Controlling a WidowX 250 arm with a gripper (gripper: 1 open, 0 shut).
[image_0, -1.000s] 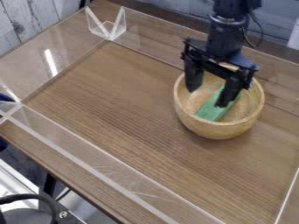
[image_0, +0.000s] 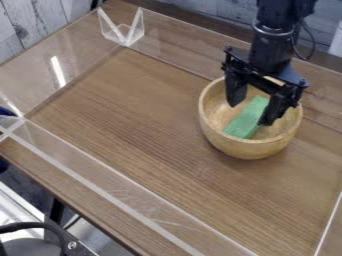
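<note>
My black gripper (image_0: 254, 92) hangs open over a pale wooden bowl (image_0: 221, 130) at the upper right of the camera view, its two dark fingers spread apart and reaching down inside the rim. A light green object (image_0: 242, 122) lies in the bowl between and below the fingers; whether the fingertips touch it I cannot tell.
The wooden table (image_0: 107, 130) is largely bare to the left and front. A small clear plastic V-shaped piece (image_0: 122, 28) stands at the back left. Black cables and hardware (image_0: 34, 240) sit at the lower left corner.
Over the last second my gripper has shifted slightly to the right over the bowl. The bowl and green object look almost unmoved.
</note>
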